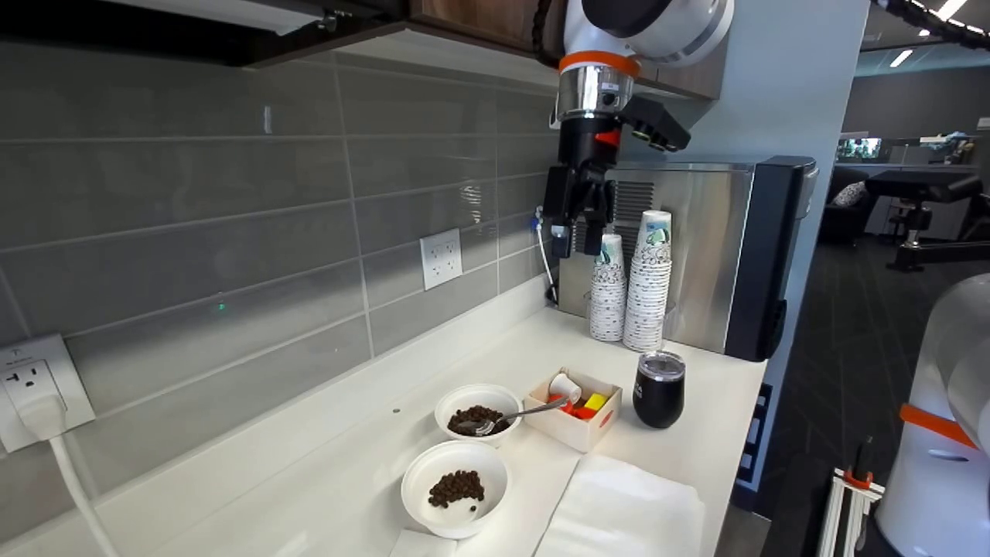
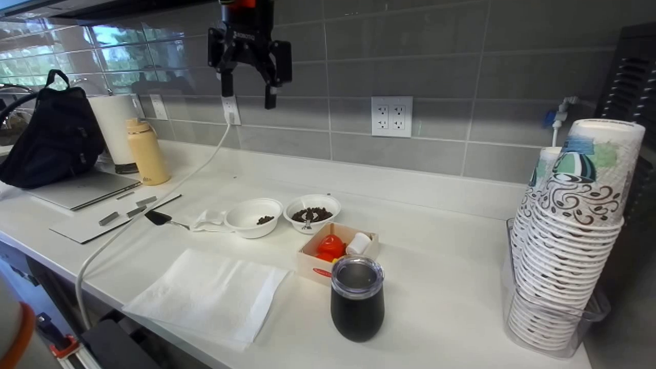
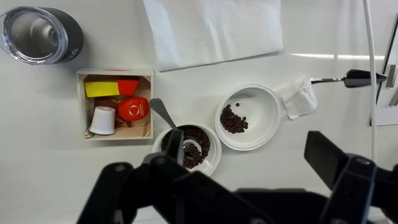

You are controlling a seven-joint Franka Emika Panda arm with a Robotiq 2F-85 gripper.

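Observation:
High above the counter, my gripper point(image 2: 249, 103) stands open, its fingers wide apart and nothing between them. Below it sit two white bowls side by side. One bowl point(image 3: 263, 127) holds a small heap of dark beans point(image 3: 233, 120) at one side, with a single bean apart. The fuller bowl point(image 3: 214, 158) holds more beans with a metal spoon point(image 3: 163, 113) resting in it, the handle over the rim towards a small box. In the wrist view one of my fingers covers part of this bowl. The wooden box point(image 3: 147, 128) contains a white pod point(image 3: 103, 120), a red item point(image 3: 133, 108) and a yellow piece point(image 3: 101, 89).
A black tumbler point(image 2: 357, 313) stands by the box, near a white cloth point(image 2: 206, 295). Stacked paper cups point(image 2: 572, 246) fill the right end. A dark-headed utensil point(image 3: 360, 78) and a white cable point(image 3: 371, 74) lie beyond the bowls. Bare counter surrounds the bowls on the wall side.

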